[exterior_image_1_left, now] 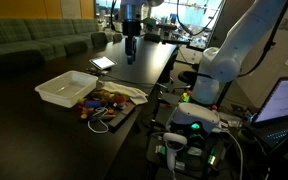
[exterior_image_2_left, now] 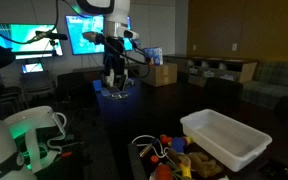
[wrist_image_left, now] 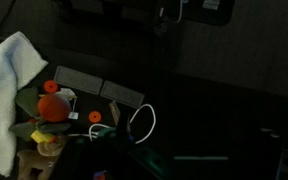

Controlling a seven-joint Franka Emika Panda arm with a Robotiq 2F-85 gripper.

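My gripper (exterior_image_1_left: 130, 58) hangs in the air high over the dark table, pointing down, well apart from everything on it. It is open, and nothing shows between its fingers. In exterior view 2 the gripper (exterior_image_2_left: 111, 82) is off to the left of the objects. A white rectangular bin (exterior_image_1_left: 67, 88) rests on the table and looks empty in the second exterior view. Beside it lies a pile of small colourful items (exterior_image_2_left: 184, 160). A white cloth (wrist_image_left: 12, 80) lies at the left of the wrist view, near a round orange-red item (wrist_image_left: 53, 107).
A loop of white cable (wrist_image_left: 144, 120) lies near dark flat pieces (wrist_image_left: 79, 80). A white tablet-like panel (exterior_image_1_left: 108, 55) stands at the back of the table. Bare table (exterior_image_1_left: 19, 125) stretches left of the bin. An open laptop (exterior_image_1_left: 282, 100) is at the right.
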